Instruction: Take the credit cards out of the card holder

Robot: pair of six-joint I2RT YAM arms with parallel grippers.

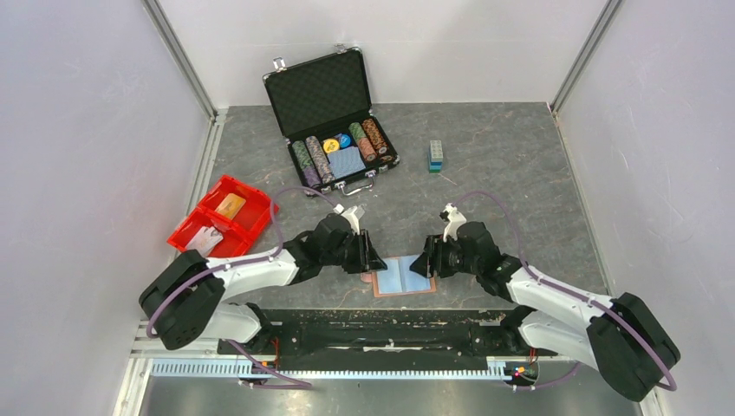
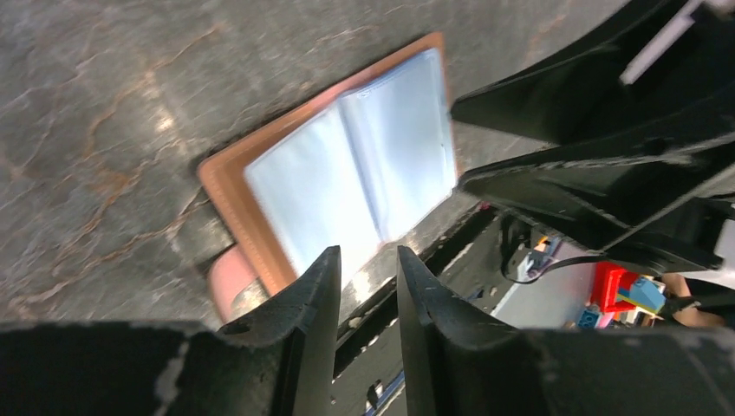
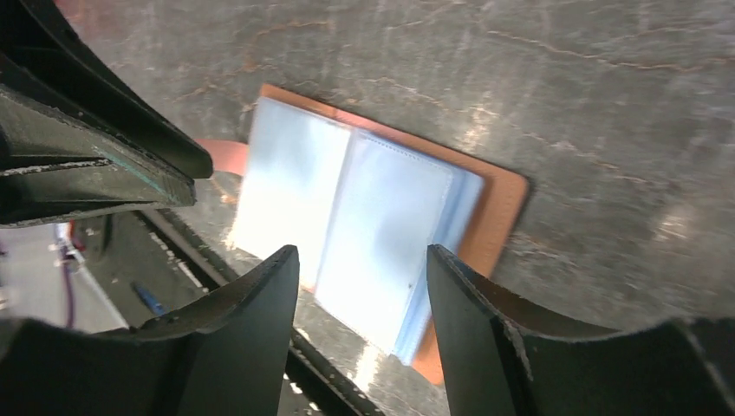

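Note:
An open tan card holder (image 1: 379,289) with pale translucent sleeves (image 2: 312,191) lies flat near the table's front edge; whether cards sit in the sleeves cannot be told. My left gripper is over the holder's left side, its fingertips apart by a narrow gap, with nothing held. My right gripper stands open over the other half, its fingertips above the blue-edged sleeve (image 3: 381,234). A pinkish tab (image 2: 230,277) sticks out at the holder's left.
An open poker case (image 1: 316,91) stands at the back, a red divided tray (image 1: 247,219) at the left, a small stack of boxes (image 1: 435,156) at the back right. The middle of the table is clear. The front edge lies just below the holder.

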